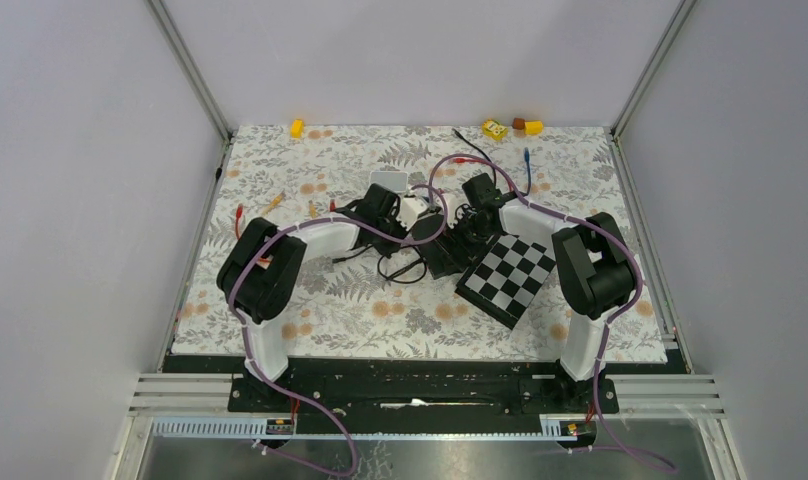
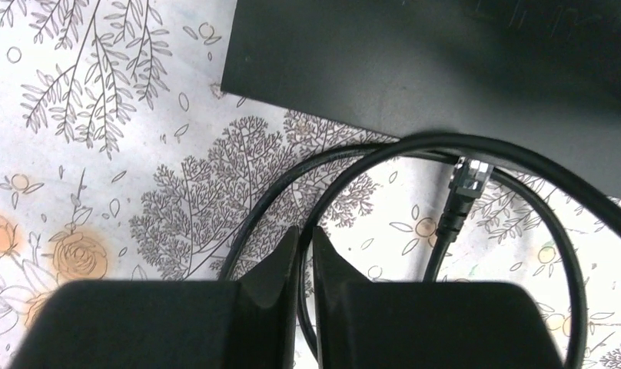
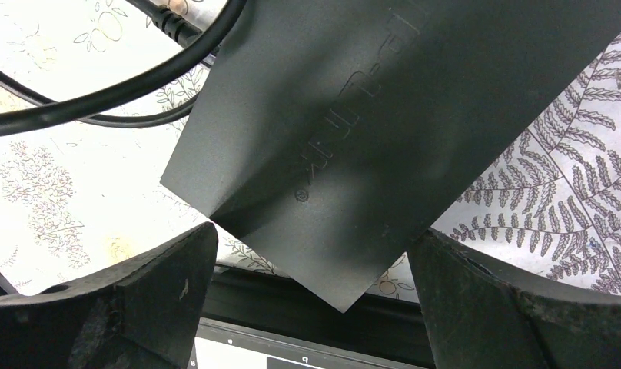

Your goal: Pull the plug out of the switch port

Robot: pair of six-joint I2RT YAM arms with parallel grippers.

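Observation:
The black switch box (image 2: 415,61) lies mid-table, partly beneath both grippers. In the left wrist view a plug (image 2: 470,175) on a black cable lies against the box's edge; whether it sits in a port is unclear. My left gripper has its fingertips close together at a looping black cable (image 2: 515,150); whether it holds the cable is unclear. My right gripper is open, its fingers either side of a corner of the box, whose surface shows in the right wrist view.
A checkered board (image 1: 505,280) lies right of the box. A white item (image 1: 389,178) lies behind it. Several coloured cables and yellow objects (image 1: 493,129) lie toward the back and left. The front-middle table is clear.

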